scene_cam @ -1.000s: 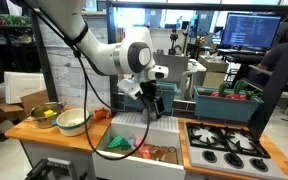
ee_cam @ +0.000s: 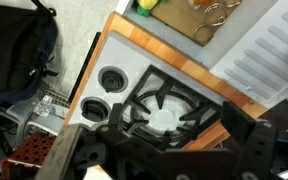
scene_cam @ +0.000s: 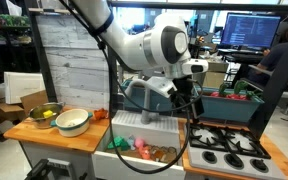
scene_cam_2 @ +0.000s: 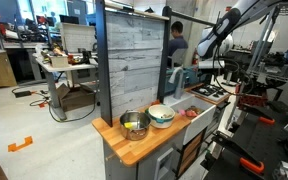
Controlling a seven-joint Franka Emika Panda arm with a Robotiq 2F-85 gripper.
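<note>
My gripper stands open above the stove's left part, with only the stove seen between its dark fingers. The silver stove (scene_cam: 227, 150) has black burner grates and round knobs, and sits in the wooden counter. From the wrist, one burner (ee_cam: 165, 116) shows between and beyond the fingers, with two knobs (ee_cam: 112, 79) near it. Left of the stove, a sink-like basin (scene_cam: 111, 167) holds several colourful small items, partly crossed by the arm's cable.
On the left counter stand a white pot (scene_cam: 73, 122) and a metal bowl (scene_cam: 46, 112). A blue-green rack (scene_cam: 224, 108) with red and green items stands behind the stove. A grey panel wall (scene_cam_2: 136, 60) rises behind the pot.
The arm has swung right and forward, from above the basin toward the stove's left side. The counter items look unmoved.
</note>
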